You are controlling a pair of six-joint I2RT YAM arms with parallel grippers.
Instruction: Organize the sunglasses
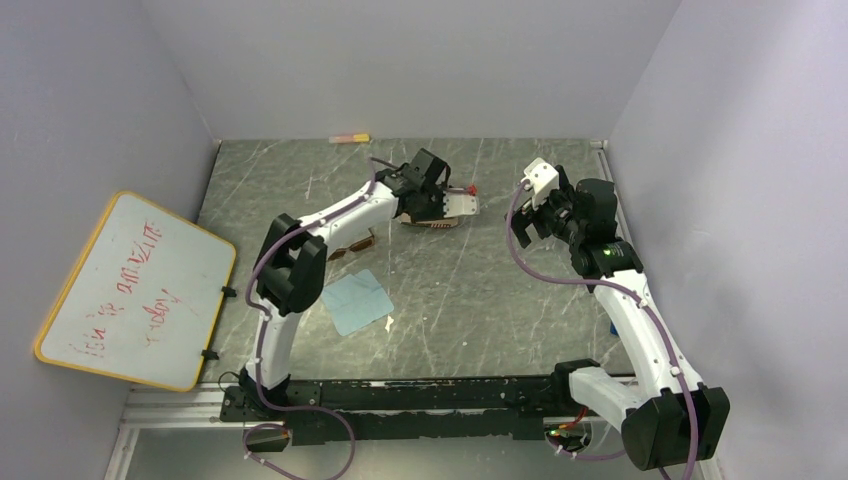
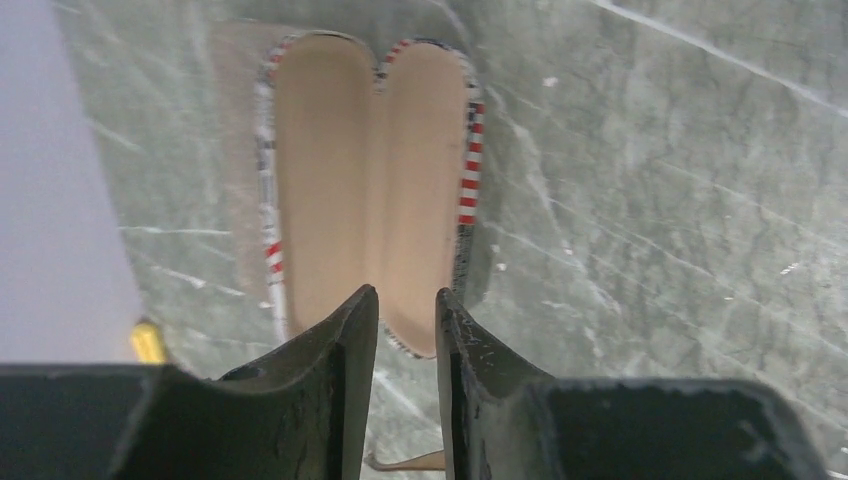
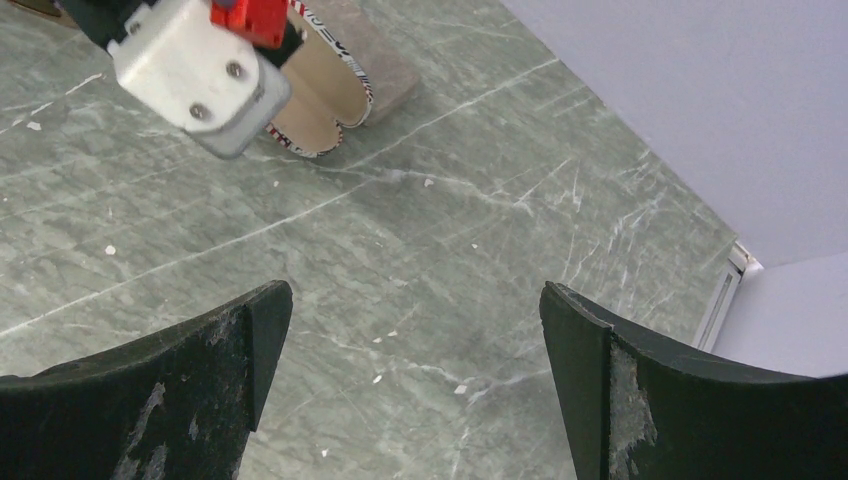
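An open glasses case [image 2: 325,180] with tan lining and striped rim lies below my left gripper, whose narrow fingers are slightly apart with nothing seen between them; from above, that gripper covers much of the case. Brown sunglasses [image 1: 360,244] lie on the table left of and nearer the front than the case, and a pale blue cloth [image 1: 355,300] is in front of them. My right gripper stands open and empty over the right side of the table, facing the case [image 3: 325,90].
A whiteboard [image 1: 135,290] leans along the left edge. A small pink-and-yellow object [image 1: 349,138] lies at the back by the wall. The table's front middle is clear, apart from a small white scrap [image 1: 389,323], while a blue object lies at the front right, partly hidden under my right arm.
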